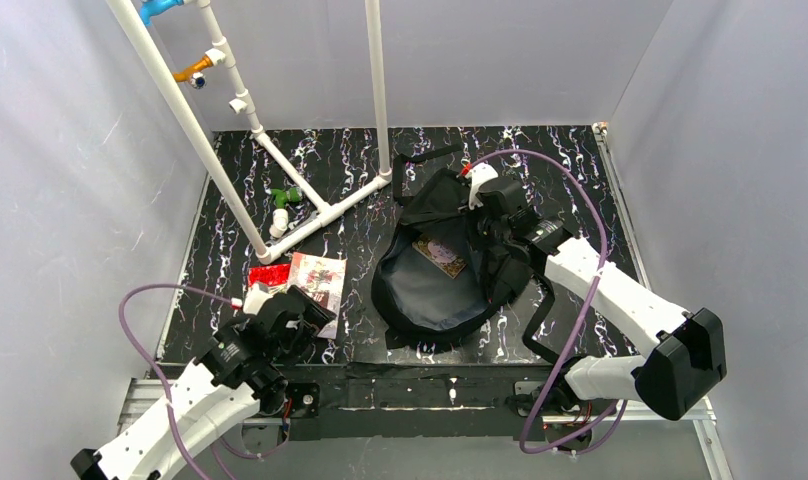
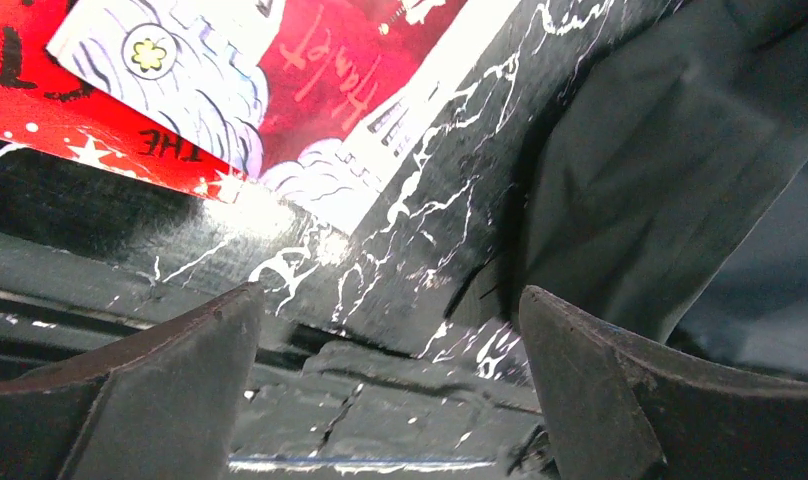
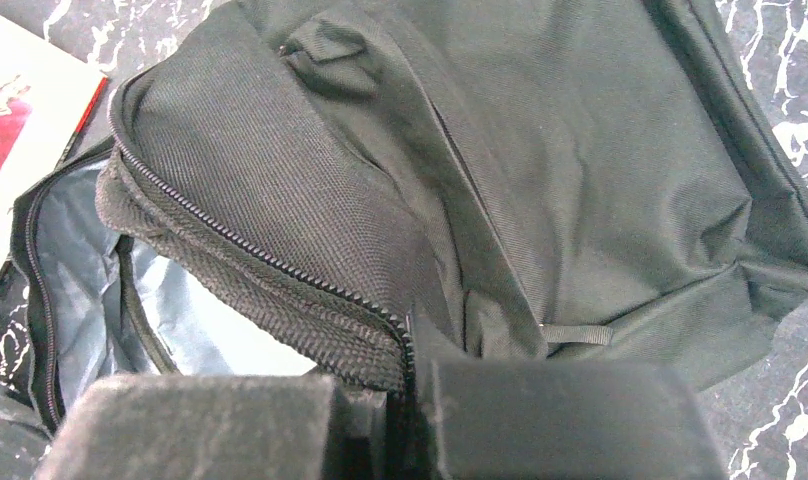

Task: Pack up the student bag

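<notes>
The black bag lies open at centre right of the table, a patterned book inside it. My right gripper is shut on the bag's zippered edge, holding it up. Left of the bag lie a red book and a pale illustrated book, partly overlapping. My left gripper stands open over the books near the table's front edge, with nothing between its fingers.
A white pipe frame with coloured valves stands at the back left; a green valve sits inside it. The marble top is bare at the right, apart from straps.
</notes>
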